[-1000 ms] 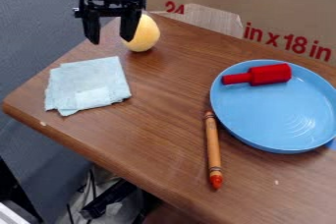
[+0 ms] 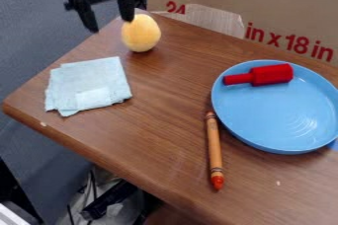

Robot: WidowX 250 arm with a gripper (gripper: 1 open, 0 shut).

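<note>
My black gripper [image 2: 109,12] is at the top left, above the table's back left part, with its fingers apart and nothing seen between them. Just below and right of its right finger a yellow egg-shaped object [image 2: 140,35] stands on the wooden table. A folded pale cloth [image 2: 86,86] lies on the left of the table. On the right, a red cylinder with a narrower handle [image 2: 259,75] rests on a blue plate [image 2: 275,121]. An orange crayon [image 2: 214,152] lies left of the plate.
A cardboard box [image 2: 251,12] stands behind the table [image 2: 145,150]. The table's middle and front left are clear. A dark floor with some equipment shows below the left edge.
My gripper has moved a little up and to the left, away from the yellow object. The objects on the table have not visibly moved.
</note>
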